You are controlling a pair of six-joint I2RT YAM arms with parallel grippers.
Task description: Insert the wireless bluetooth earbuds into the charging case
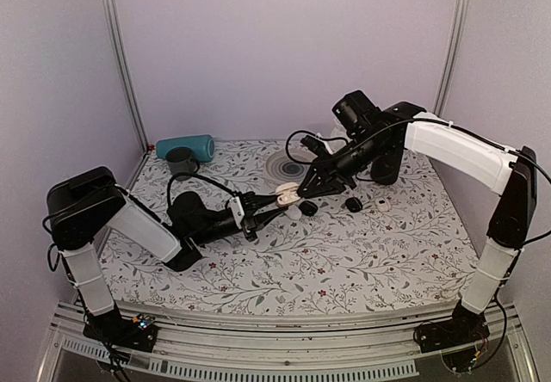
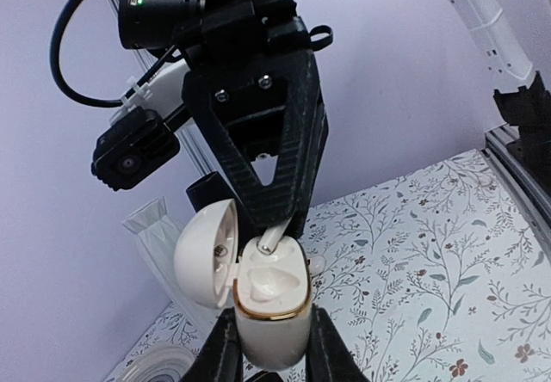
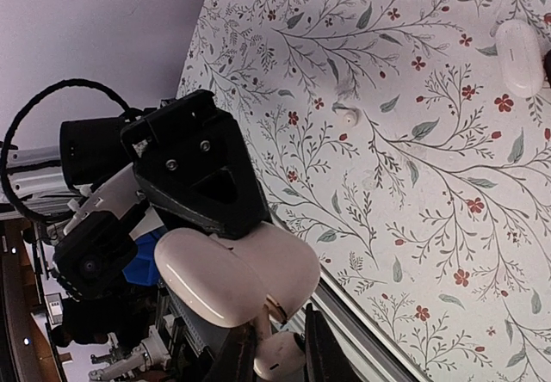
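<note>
My left gripper is shut on the white charging case (image 2: pixel 274 335), held above the table. The case's rounded lid (image 2: pixel 207 253) stands open, and a hollow shows inside the case. From above, my right gripper is shut on a white earbud (image 3: pixel 280 358). Its pale stem (image 2: pixel 274 237) reaches the case's upper edge between the black fingers; how deep it sits cannot be told. The top view has both grippers meeting at the case (image 1: pixel 287 194). A small white piece (image 3: pixel 347 117), perhaps another earbud, lies on the patterned cloth.
Below the held case lie a white oval object (image 1: pixel 294 212) and a black one (image 1: pixel 308 208), with another black piece (image 1: pixel 353 204) to the right. A teal cylinder (image 1: pixel 200 147), a dark cup (image 1: pixel 181 161) and a round clear dish (image 1: pixel 282 166) stand behind. The front table area is clear.
</note>
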